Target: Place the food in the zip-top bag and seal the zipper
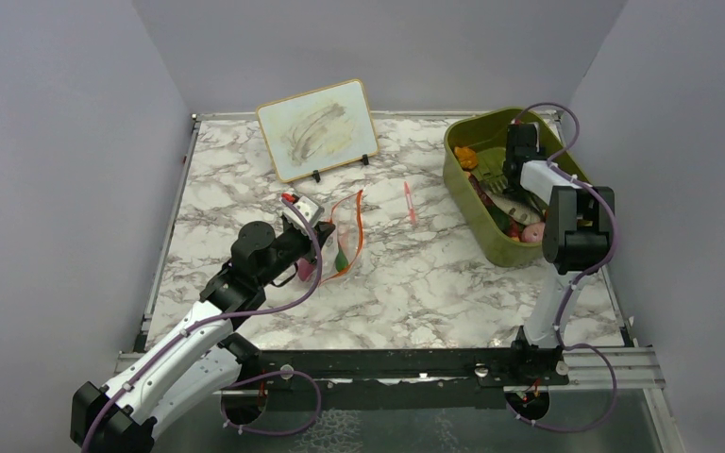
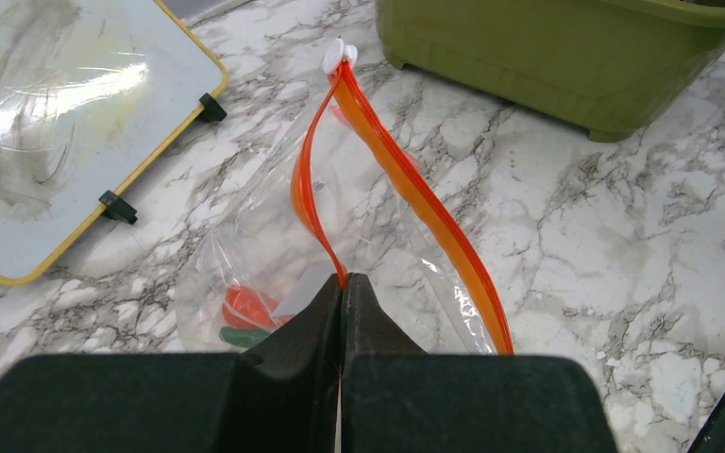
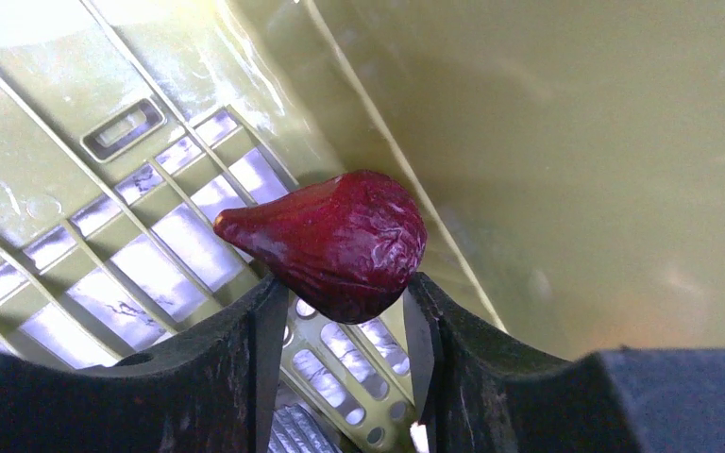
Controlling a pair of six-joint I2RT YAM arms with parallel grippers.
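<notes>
My left gripper is shut on one orange-edged side of the clear zip top bag (image 2: 453, 236), whose mouth stands apart. A white slider (image 2: 338, 55) sits at the far end of the zipper. Inside the bag lie a red piece (image 2: 248, 308) and a green piece (image 2: 244, 336). Down in the green bin (image 1: 480, 215), my right gripper has its fingers on either side of a dark red, onion-like bulb (image 3: 349, 236). Both fingertips seem to meet its lower edges; whether they grip it is unclear.
More food lies in the bin: an orange item (image 1: 466, 158), a fish (image 1: 512, 208) and a pink round item (image 1: 533, 232). The bin's wall (image 3: 566, 170) rises close beside the bulb. A whiteboard (image 1: 318, 130) stands at the back; a pink-and-clear pen-like item lies in the table's middle.
</notes>
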